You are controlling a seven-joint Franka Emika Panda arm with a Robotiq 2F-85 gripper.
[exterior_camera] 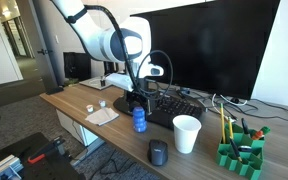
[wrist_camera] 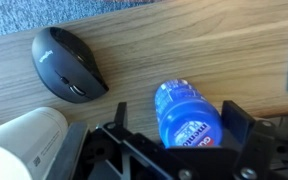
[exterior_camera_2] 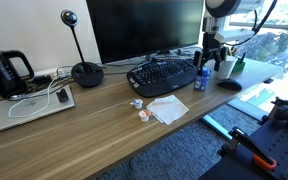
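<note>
A blue cylindrical bottle or can point(exterior_camera: 139, 121) stands on the wooden desk near its front edge. In the wrist view the blue bottle point(wrist_camera: 188, 118) lies between the fingers of my gripper, close to the right-hand finger point(wrist_camera: 237, 122), with a gap on the left. Whether that right finger touches it I cannot tell. My gripper point(exterior_camera: 137, 98) is open, low over the bottle in exterior view 1. Exterior view 2 shows the same blue bottle point(exterior_camera_2: 203, 77) beside the dark fingers.
A black mouse point(wrist_camera: 68, 62) and a white cup point(exterior_camera: 186, 134) stand close by. Behind is a black keyboard point(exterior_camera: 174, 107); farther right sits a green pen holder point(exterior_camera: 241, 158). A white cloth point(exterior_camera_2: 167, 107) lies to the left, with open desk point(exterior_camera_2: 74, 140) beyond it.
</note>
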